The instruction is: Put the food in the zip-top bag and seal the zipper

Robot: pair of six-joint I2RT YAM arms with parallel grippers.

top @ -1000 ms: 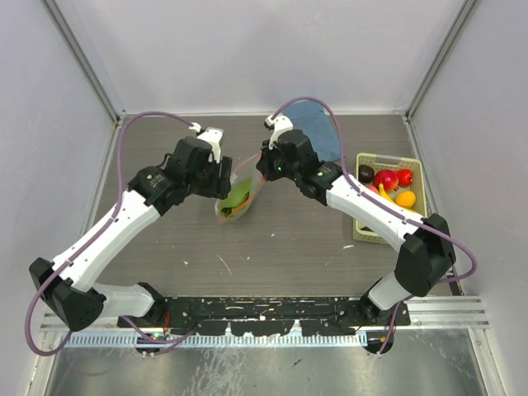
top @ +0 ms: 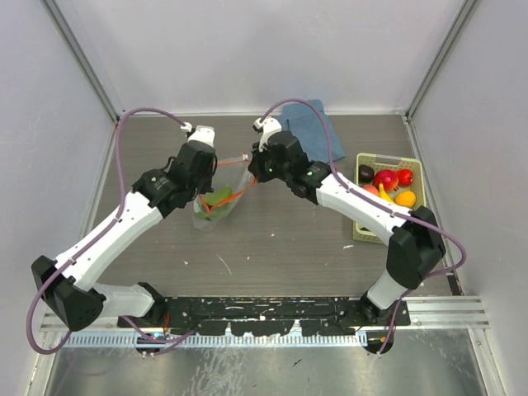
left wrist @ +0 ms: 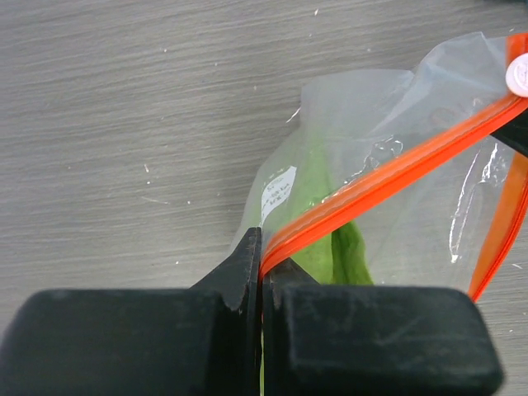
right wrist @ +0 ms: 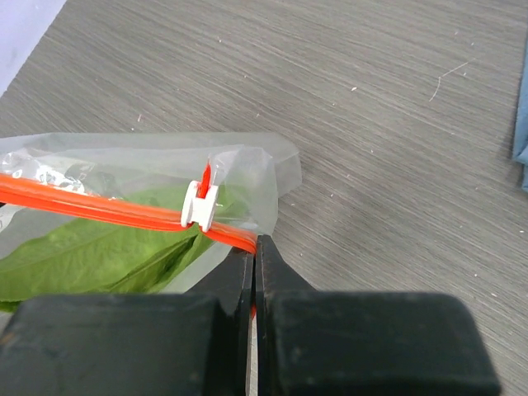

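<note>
The clear zip bag (top: 227,186) with orange zipper strips (left wrist: 388,173) holds green food (right wrist: 107,256) and hangs between my grippers near the middle of the table. My left gripper is shut on one end of the orange zipper at the bag's left. My right gripper is shut on the other end, just beside the white slider (right wrist: 200,206). In the left wrist view a white label (left wrist: 277,190) shows on the bag.
A basket (top: 363,227) of fruit and vegetables sits at the right of the table. A blue cloth (top: 310,124) lies at the back, behind my right gripper. The table's front and left parts are clear.
My left gripper has shut on the zipper end and moved left with it. The bag has shifted left along with both grippers, the right one moving slightly.
</note>
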